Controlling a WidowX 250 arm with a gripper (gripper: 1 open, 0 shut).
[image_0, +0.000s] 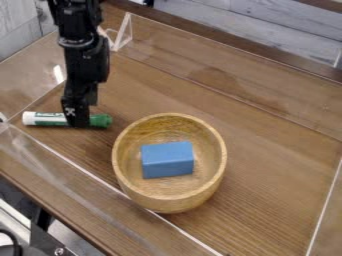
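Observation:
The black gripper (78, 106) points straight down over a green and white cylindrical tube (48, 119), which lies on the wooden table at the left. Its fingers are open, with the tips at the tube's right part, near the green cap. Whether they touch it I cannot tell. A round wooden bowl (202, 191) sits to the right with a blue block (167, 160) inside it.
The wooden table (274, 130) is clear to the right and behind the bowl. Its edge runs along the lower left, with some black cable beyond it.

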